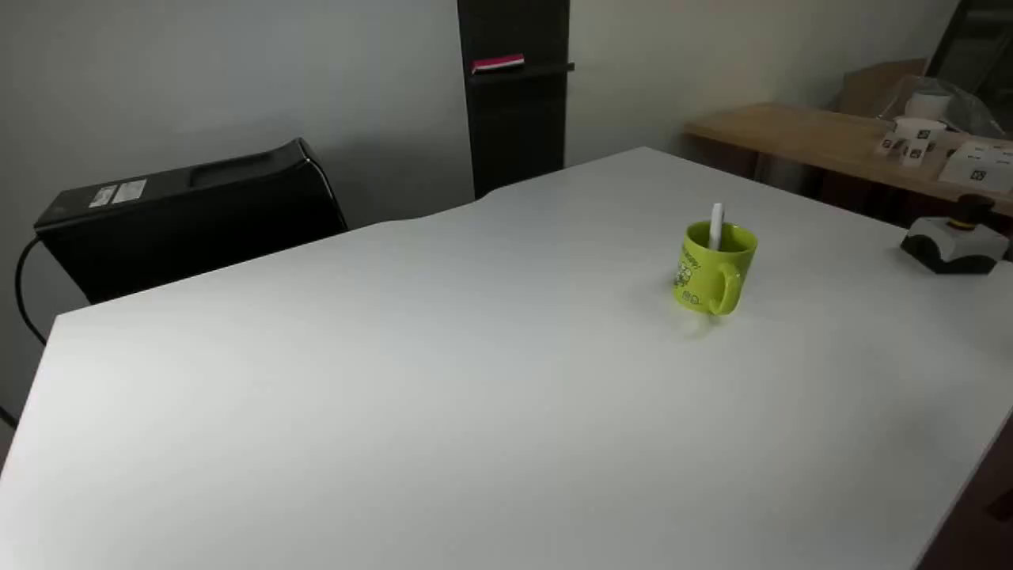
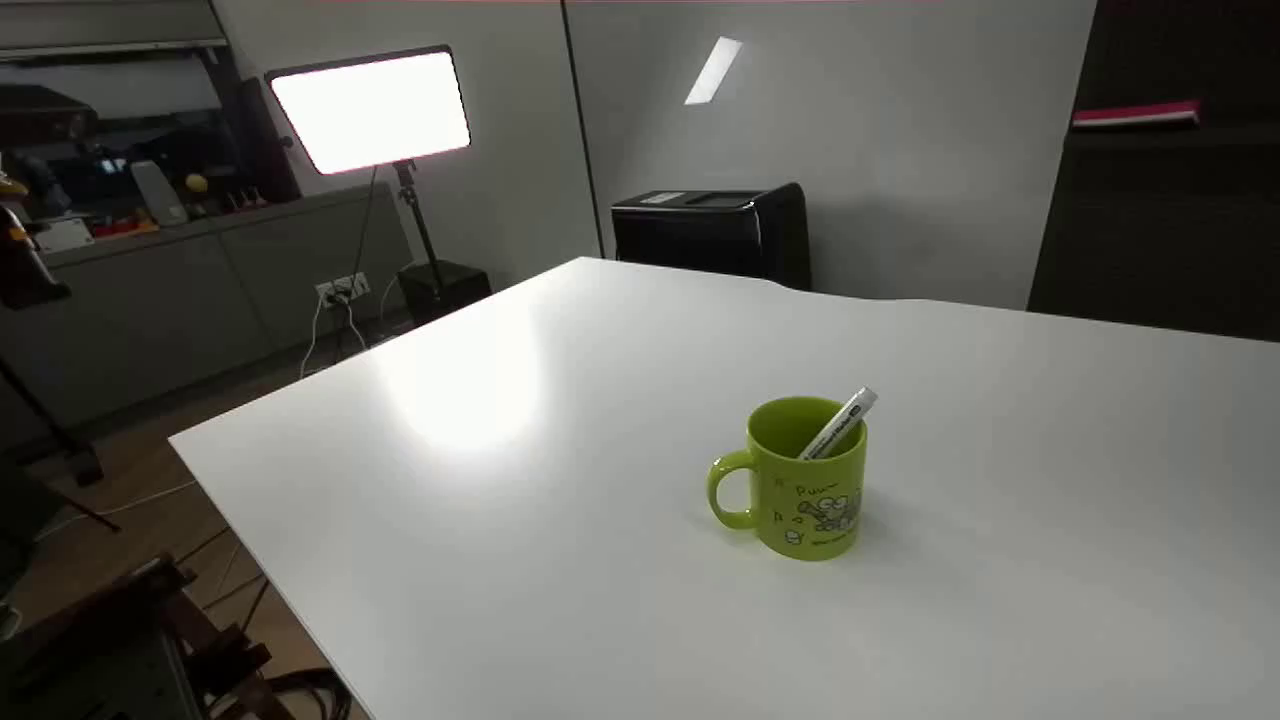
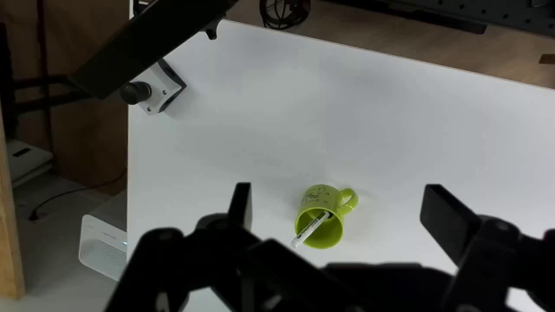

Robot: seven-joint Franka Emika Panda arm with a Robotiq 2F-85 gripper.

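Observation:
A lime-green mug (image 2: 806, 510) with a cartoon print stands upright on the white table (image 2: 576, 576). Leaning inside it, a white marker (image 2: 842, 422) pokes up past the rim. Exterior view 1 shows the same mug (image 1: 707, 275) on the right half of the table, its handle toward that camera. From above, in the wrist view, the mug (image 3: 323, 229) and marker (image 3: 311, 229) lie below my gripper, which is wide open. Its two black fingers are far apart and touch nothing. Neither exterior view includes the gripper.
A grey and black box with a dark knob (image 1: 954, 237) sits near the table's edge. Behind the table are a black bin-like case (image 1: 190, 209) and a bright lamp panel (image 2: 372, 110). Otherwise the tabletop is bare.

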